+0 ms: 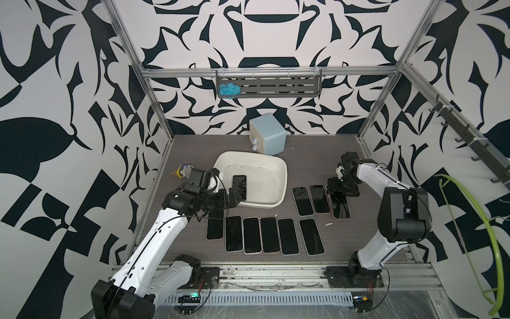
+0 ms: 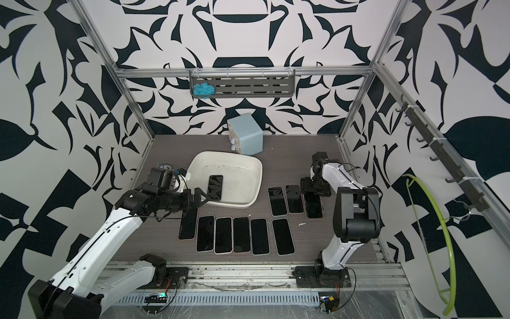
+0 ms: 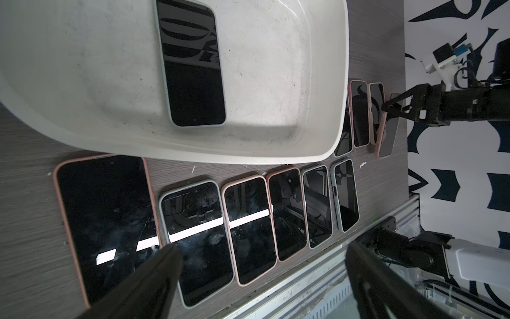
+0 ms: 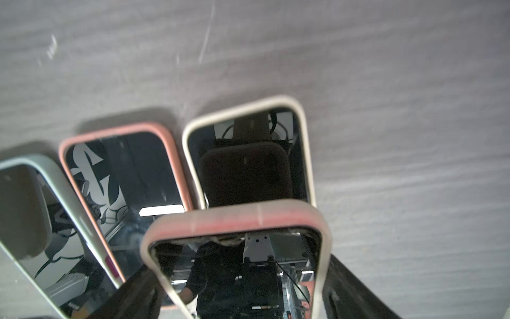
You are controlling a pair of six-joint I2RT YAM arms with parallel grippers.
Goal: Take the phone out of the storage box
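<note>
A phone point(image 3: 194, 69) lies inside the white storage box point(image 3: 324, 32), toward its left side. My left gripper point(image 1: 231, 198) hangs open at the box's near left edge, nothing between its fingers. Several phones lie in a row in front of the box, more to its right. At the right group, my right gripper point(image 1: 335, 186) is open around a pink-cased phone point(image 4: 239, 271), which overlaps a cream-cased phone point(image 4: 244, 159) in the right wrist view. Whether its fingers touch that phone is hidden.
A light blue cube point(image 1: 268, 133) stands at the back, and a small yellow toy point(image 1: 181, 171) lies left of the box. The table behind the right-hand phones is clear.
</note>
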